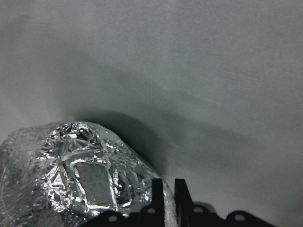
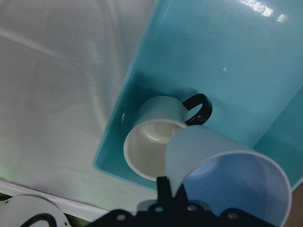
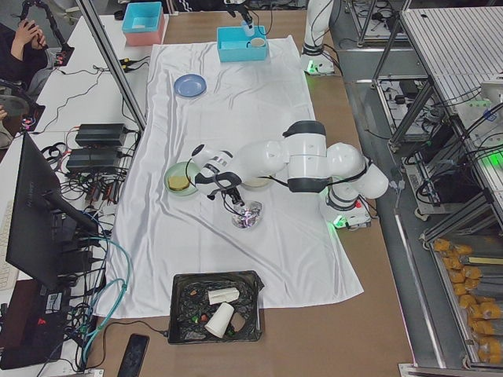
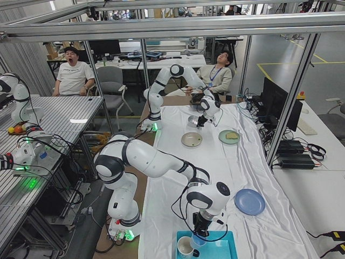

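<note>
My left gripper is at a crumpled silver foil wrapper in clear plastic [image 1: 94, 179] on the white cloth, its edge between the fingertips. At the far end, my right gripper is shut on the rim of a pale blue cup [image 2: 227, 189], tilted over a blue bin [image 2: 236, 61]. A white mug [image 2: 147, 146] with a black handle lies in that bin.
A green plate with a yellow sponge [image 3: 178, 182], a blue plate [image 3: 190, 85] and a beige plate [image 4: 191, 139] are on the cloth. A black tray [image 3: 189, 330] holding rubbish sits at the near edge.
</note>
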